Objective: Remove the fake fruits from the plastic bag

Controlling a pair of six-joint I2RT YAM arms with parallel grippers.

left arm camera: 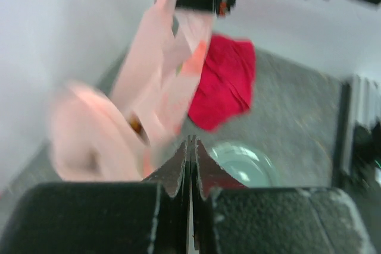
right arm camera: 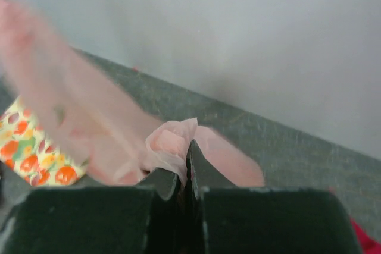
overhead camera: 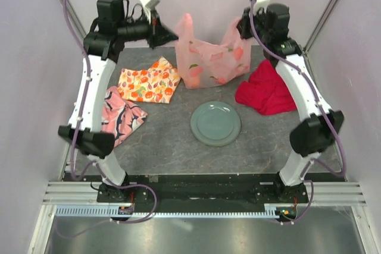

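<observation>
A translucent pink plastic bag (overhead camera: 211,63), printed with fruit, is stretched up between both arms at the back. My right gripper (overhead camera: 243,28) is shut on one corner; in the right wrist view a bunched pink fold (right arm camera: 169,144) sits in its fingertips. My left gripper (overhead camera: 164,35) is shut beside the bag's other raised end; in the left wrist view its fingertips (left arm camera: 181,176) meet with nothing visible between them, and the pink film beyond is blurred. Whether any fruits are inside cannot be made out clearly.
An empty grey-green plate (overhead camera: 215,124) lies at the centre. A red cloth (overhead camera: 268,90) is on the right, an orange-print cloth (overhead camera: 149,84) and a pink patterned cloth (overhead camera: 122,114) on the left. The front of the table is mostly clear.
</observation>
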